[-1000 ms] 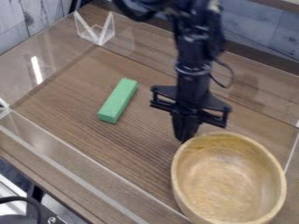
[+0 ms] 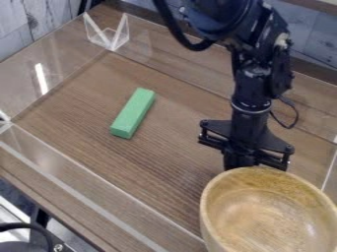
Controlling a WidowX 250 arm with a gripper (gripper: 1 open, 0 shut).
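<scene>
The black arm comes down from the top of the view, with its gripper (image 2: 243, 148) low at the right, just over the back rim of a large pale tan bowl (image 2: 263, 221) in the bottom right corner. The fingertips are partly hidden near the rim, and I cannot tell whether the gripper is open or shut or holds anything. A green block (image 2: 133, 112) lies on the wooden surface (image 2: 93, 167) to the left.
A clear plastic wire-like piece (image 2: 108, 31) sits at the back left. A panelled wall (image 2: 309, 39) runs along the back. The middle and left of the wooden surface are mostly clear.
The gripper has moved to the right and down toward the bowl's rim. The bowl has shifted a little right and downward in the view. The green block is unmoved.
</scene>
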